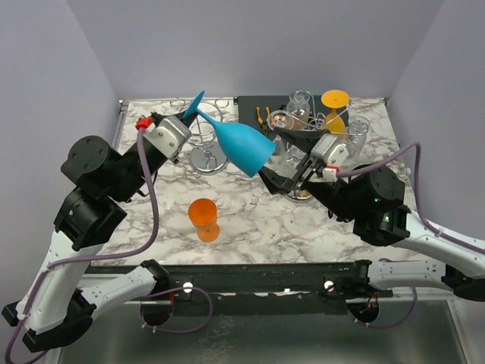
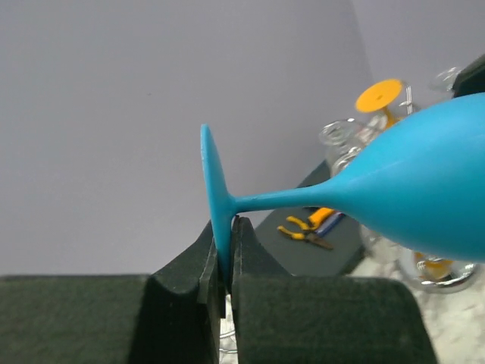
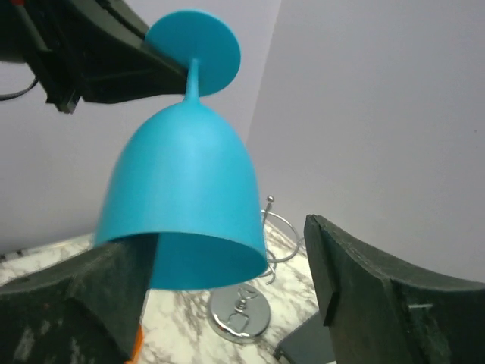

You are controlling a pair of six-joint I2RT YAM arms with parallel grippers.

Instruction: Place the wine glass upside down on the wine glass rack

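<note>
The blue wine glass [image 1: 242, 148] hangs tilted in the air, my left gripper [image 1: 186, 117] shut on its foot and stem end [image 2: 220, 205]. Its bowl [image 3: 182, 182] points down and right, toward my right gripper [image 1: 280, 159], whose fingers stand parted near the rim, one partly behind the bowl in the right wrist view. A wire rack on a round base [image 1: 208, 157] stands at the back left, behind the glass. A second rack at the back right holds clear glasses [image 1: 299, 106] and an orange one [image 1: 335, 99], partly hidden by my right arm.
An orange glass [image 1: 203, 220] stands on the front left of the marble table [image 1: 250, 235]. A dark mat [image 1: 250, 110] with pliers lies at the back centre. The front middle of the table is clear.
</note>
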